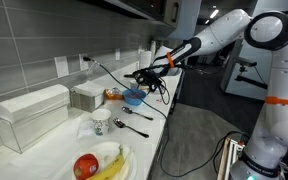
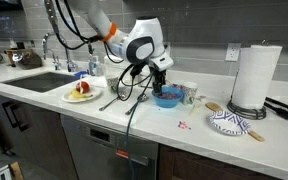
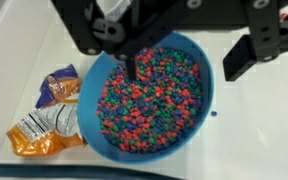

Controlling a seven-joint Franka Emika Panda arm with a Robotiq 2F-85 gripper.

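A blue bowl (image 3: 90,126) fills the middle of the wrist view, holding many small red, green and blue pieces (image 3: 149,105). My gripper is over it with its fingers apart, one above the bowl's interior and the other by its right rim. Nothing shows between them. From the side, the bowl (image 2: 167,101) stands on the counter with the gripper (image 2: 156,82) close above it. The first exterior view has the bowl (image 1: 134,97) beneath the arm's far end, where the fingers are too small to make out.
Orange (image 3: 46,128) and purple (image 3: 62,85) snack wrappers lie left of the bowl. A patterned paper cup (image 2: 189,94), patterned plate (image 2: 229,122) and paper towel roll (image 2: 256,77) stand nearby. Utensils (image 1: 134,131) lie on the counter. A loose blue piece (image 3: 213,113) sits outside the bowl.
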